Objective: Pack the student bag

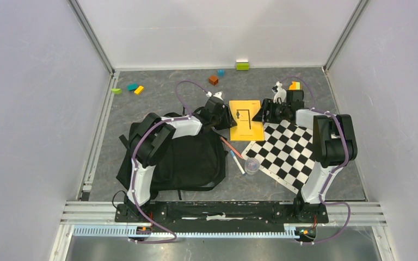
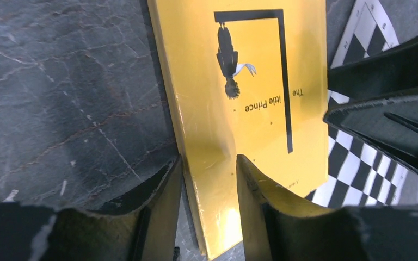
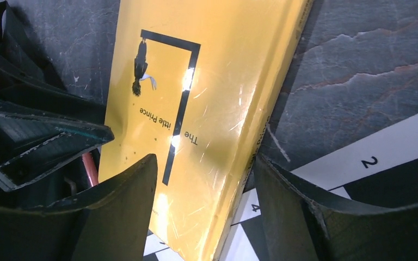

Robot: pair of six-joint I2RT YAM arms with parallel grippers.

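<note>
The yellow book [image 1: 247, 128], "The Little Prince", lies flat between my two grippers. My left gripper is at its left side, part open, with the book's edge between its fingertips. My right gripper is low at the opposite side, part open, its fingertips either side of that edge; whether either grips firmly cannot be told. The black bag [image 1: 190, 163] lies open-looking at the left, partly under my left arm.
A checkered board [image 1: 280, 152], a red pencil [image 1: 232, 147], a white-blue marker [image 1: 237, 163] and a clear cup [image 1: 252, 166] are in front. Several coloured blocks lie along the back.
</note>
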